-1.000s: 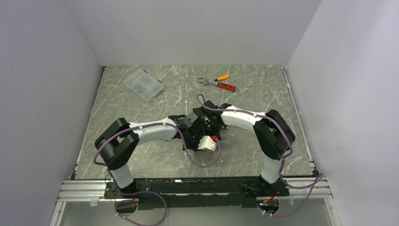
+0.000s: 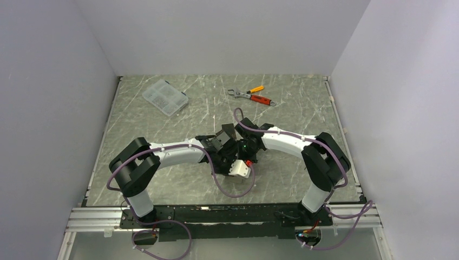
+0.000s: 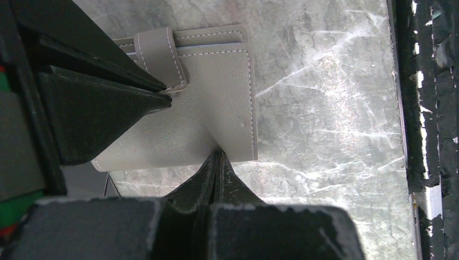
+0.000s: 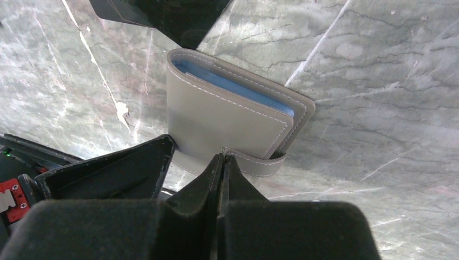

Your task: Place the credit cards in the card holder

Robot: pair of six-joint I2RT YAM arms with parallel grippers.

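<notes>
The grey card holder (image 3: 216,97) lies on the marble table with its short strap (image 3: 159,59) across its open edge. A blue card edge (image 4: 238,89) shows inside the holder's slot in the right wrist view. My left gripper is shut, its tips at the holder's edge opposite the slot. Over the end of the strap, my right gripper is shut with its tips touching or nearly touching it. Whether a thin fold or edge is pinched by either one, I cannot tell. From the top view, the arms hide the holder.
A dark flat-sided object (image 4: 157,19) stands close beside the holder. Farther back are a clear plastic box (image 2: 165,97), pliers with a red handle (image 2: 262,100) and a yellow-handled tool (image 2: 255,89). Both arms are close together; the table's right side is clear.
My right arm has shifted to the right over the last second. The left arm has moved only slightly, right and toward the front edge.
</notes>
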